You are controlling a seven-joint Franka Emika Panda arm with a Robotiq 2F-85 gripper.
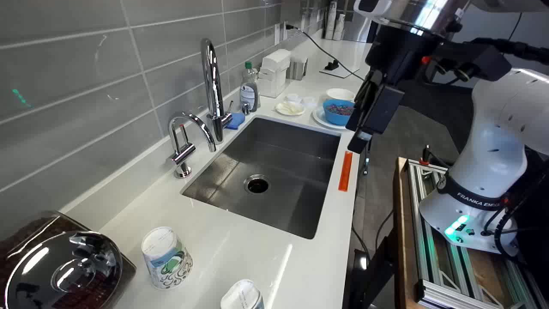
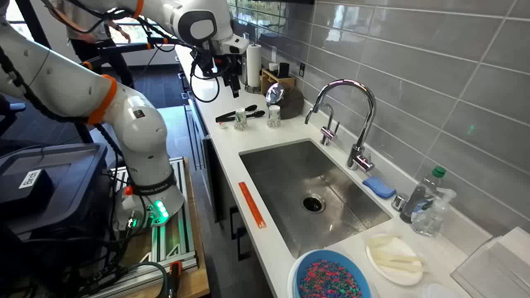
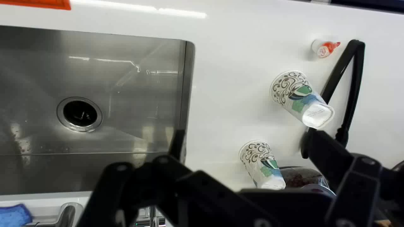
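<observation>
My gripper is open and empty, raised above the counter, its dark fingers (image 3: 328, 157) spread wide in the wrist view. Between and beyond them two patterned paper cups stand upside down on the white counter. One cup (image 3: 299, 96) is nearer the counter's front edge; the other cup (image 3: 261, 162) is farther back, its lower part in the view close to the gripper body. Black tongs (image 3: 350, 90) lie beside the first cup, partly hidden by it. A small white bottle with a red tip (image 3: 323, 48) lies nearby.
The steel sink (image 2: 278, 169) takes up the middle of the counter, with a tall faucet (image 2: 370, 116) behind it. An orange strip (image 2: 251, 204) lies along its front edge. A blue bowl of beads (image 2: 300, 268) and a plate (image 2: 415, 275) stand beyond the sink.
</observation>
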